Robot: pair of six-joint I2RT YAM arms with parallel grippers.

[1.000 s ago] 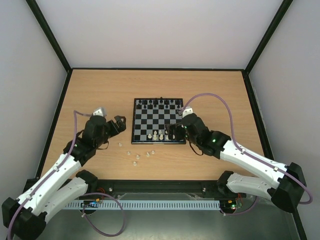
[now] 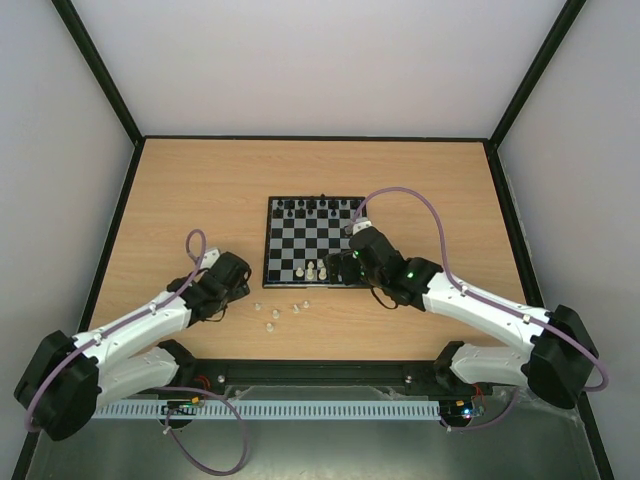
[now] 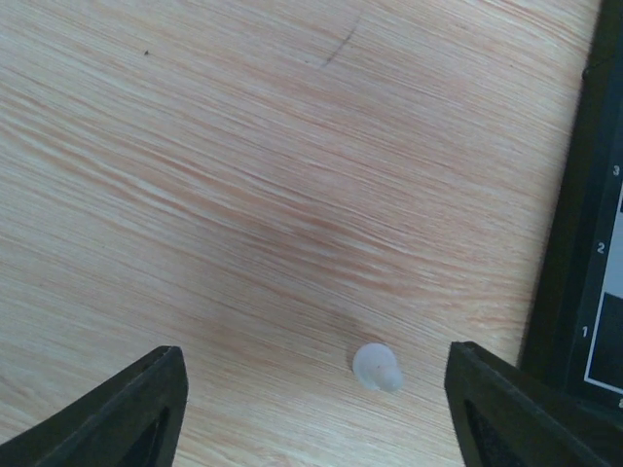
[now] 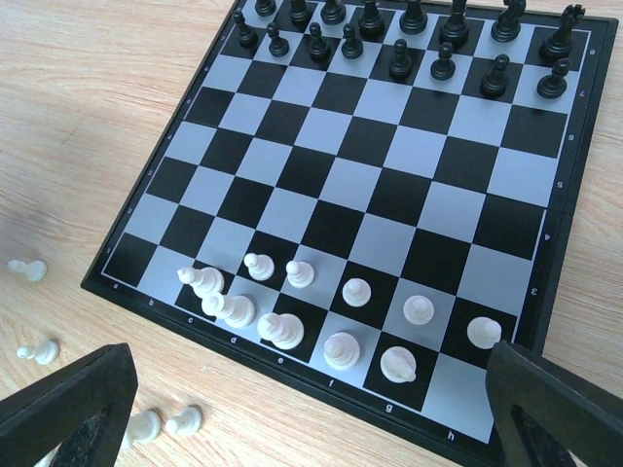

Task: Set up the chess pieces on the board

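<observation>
The chess board [image 2: 267,240] lies mid-table, black pieces lined up along its far side. White pieces, such as a pawn [image 4: 419,310] and a taller piece [image 4: 281,331], stand in two rows on its near side. In the left wrist view a white pawn [image 3: 377,367] is on bare wood between the fingers of my left gripper, which is open and touches nothing visible. My right gripper is open over the board's near edge, its fingers empty. Several white pieces are loose on the table, among them a pawn [image 4: 185,420].
More loose white pieces, one a pawn [image 2: 269,327], are scattered on the wood before the board. The table [image 2: 200,180] is otherwise clear behind and left of the board. The board's dark edge [image 3: 569,214] runs right of my left gripper.
My left arm has come down and back toward the near side, over the table left of the board. The right arm has shifted only slightly to the left.
</observation>
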